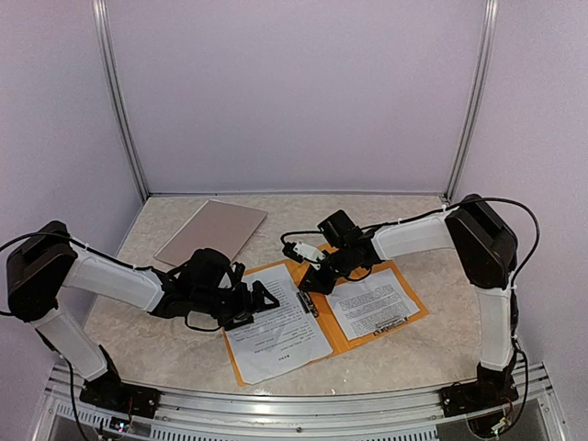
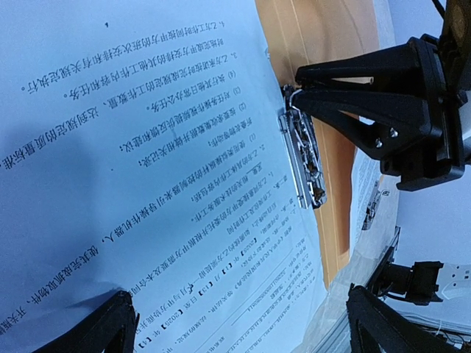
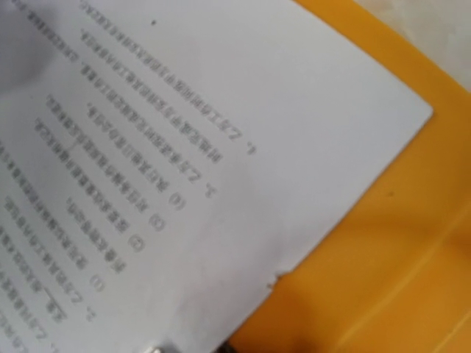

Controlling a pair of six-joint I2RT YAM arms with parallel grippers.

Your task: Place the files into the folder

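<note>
An orange folder (image 1: 409,294) lies open, a printed sheet on each half: left sheet (image 1: 276,340), right sheet (image 1: 372,303). The left sheet reaches the metal clip (image 2: 302,158) beside the fold; another clip (image 1: 390,324) is on the right half. My left gripper (image 1: 254,303) is open over the left sheet, its fingertips at the bottom corners of the left wrist view. My right gripper is shut at the upper end of the middle clip, fingertips touching it. In the right wrist view, sheet (image 3: 309,125) and folder fill the picture.
A pinkish-grey board (image 1: 209,230) lies at the back left. The table's back right and far right are bare. A metal rail (image 1: 303,398) runs along the front edge.
</note>
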